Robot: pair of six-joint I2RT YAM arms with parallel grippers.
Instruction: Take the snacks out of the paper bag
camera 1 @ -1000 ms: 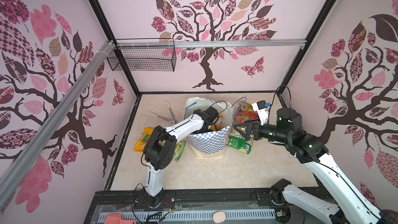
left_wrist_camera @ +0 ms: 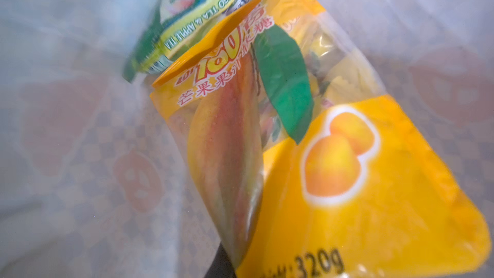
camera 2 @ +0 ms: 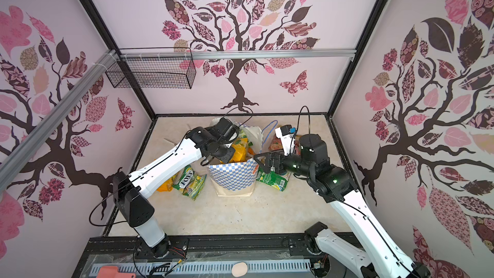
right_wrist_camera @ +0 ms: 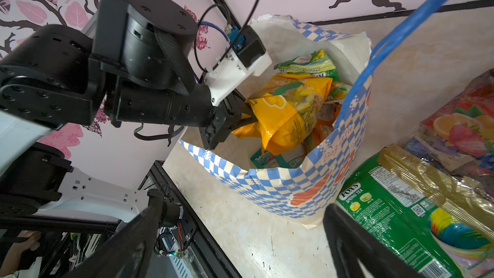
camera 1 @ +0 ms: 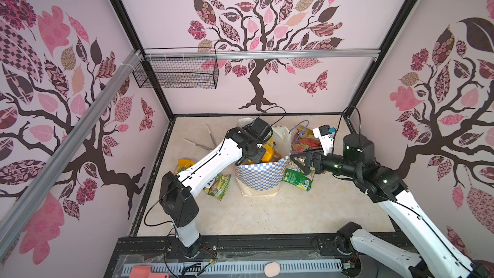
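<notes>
The blue-and-white checked paper bag (right_wrist_camera: pixel 267 182) stands upright and open in the middle of the table. At its mouth, my left gripper is shut on a yellow-orange mango candy pouch (right_wrist_camera: pixel 278 118). That pouch (left_wrist_camera: pixel 350 175), marked 320g, fills much of the left wrist view and covers the fingers. A green tea-candy packet (left_wrist_camera: pixel 211 20) shows behind it. Deeper in the bag lies another green packet (right_wrist_camera: pixel 272 159), partly covered. To the bag's right, my right gripper stands open and empty, its fingers (right_wrist_camera: pixel 350 247) wide apart.
Right of the bag lie a green Fox's packet (right_wrist_camera: pixel 396 216) and a red fruit-print packet (right_wrist_camera: pixel 463 128). On the left are a green-yellow packet (camera 2: pixel 194 187) and an orange packet (camera 2: pixel 165 185). The blue handle (right_wrist_camera: pixel 406 31) arches up. The front table is bare.
My left gripper has risen from inside the bag to its mouth, bringing the mango pouch up. The green packet that lay over the pouch has slipped away from it. The right arm has stayed still.
</notes>
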